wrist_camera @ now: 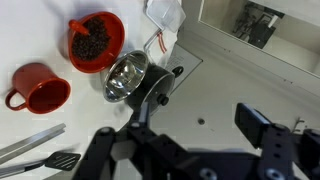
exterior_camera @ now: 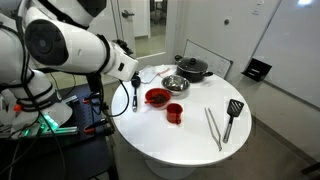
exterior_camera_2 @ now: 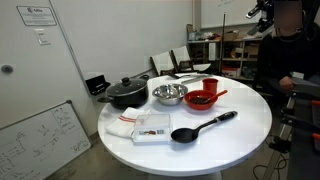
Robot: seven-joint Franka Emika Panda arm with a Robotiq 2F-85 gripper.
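In the wrist view my gripper stands open, its two dark fingers apart and nothing visible between them. A red bowl [wrist_camera: 118, 38] with dark, bean-like bits inside lies at the upper left of that view. Beside it are a red mug [wrist_camera: 40, 90] and a shiny steel bowl [wrist_camera: 127, 74]. The black pot [wrist_camera: 155, 88] is partly in view past the steel bowl. On the white round table [exterior_camera: 185, 145], the red bowl [exterior_camera: 158, 97] sits left of the mug [exterior_camera: 174, 113]. The gripper is apart from all of these.
Metal tongs [exterior_camera: 213, 128] and a black spatula [exterior_camera: 233, 118] lie at the table's right side. A black ladle [exterior_camera_2: 190, 134], a clear container [exterior_camera_2: 154, 126] and a white cloth [exterior_camera_2: 122, 122] occupy another side. The table's front is bare in exterior view 1.
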